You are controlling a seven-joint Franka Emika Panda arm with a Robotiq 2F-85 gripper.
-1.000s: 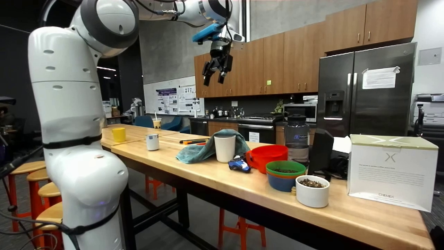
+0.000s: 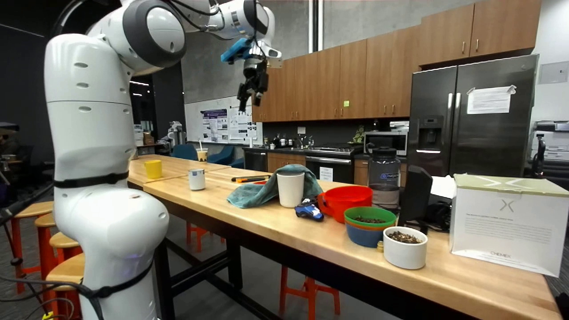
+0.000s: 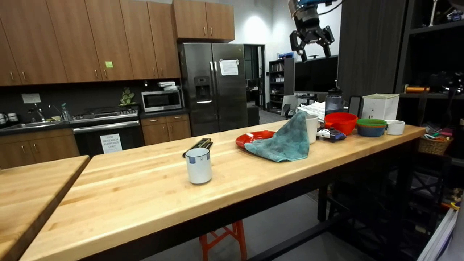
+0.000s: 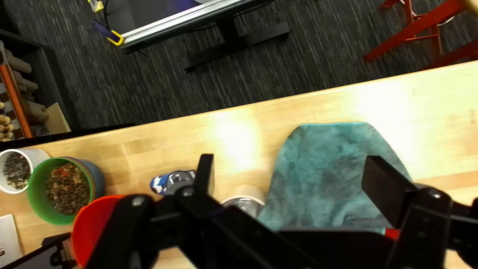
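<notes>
My gripper is open high above the table, its two black fingers wide apart with nothing held between them. In the second exterior view the gripper (image 3: 314, 48) hangs over the right part of the table. Below it lies a teal cloth (image 4: 334, 175), partly draped over a red plate (image 3: 254, 138). Beside the cloth stands a tall white cup (image 2: 290, 190). A small blue toy car (image 2: 309, 210) sits in front of that cup. Apart from these, a white mug with blue patches (image 3: 199, 166) stands upright on bare wood.
A red bowl (image 2: 345, 200), a stack of bowls with a green one (image 2: 369, 216) on top, a filled white bowl (image 2: 405, 249), a dark bottle (image 2: 384, 178) and a Chemex box (image 2: 506, 224) crowd one end. Dark tools (image 3: 198, 146) lie behind the mug. Wood around the mug is free.
The arm has drawn back, carrying the gripper leftward in the first exterior view.
</notes>
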